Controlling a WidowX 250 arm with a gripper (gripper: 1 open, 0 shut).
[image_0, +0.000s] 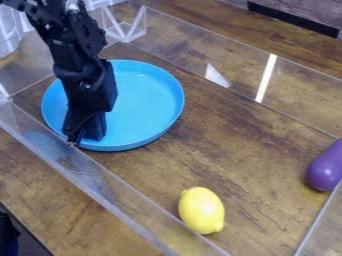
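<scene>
My black gripper (80, 125) reaches down from the top left into a blue round bowl (150, 108), its fingertips low near the bowl's front left rim; whether anything is between them is hidden. A yellow lemon-like object (202, 210) lies on the wooden table at the lower middle, apart from the bowl and the gripper.
A purple eggplant-like object (325, 166) lies at the right edge. Clear transparent walls run along the left, back and right of the wooden work area (247, 150). The middle of the table is free.
</scene>
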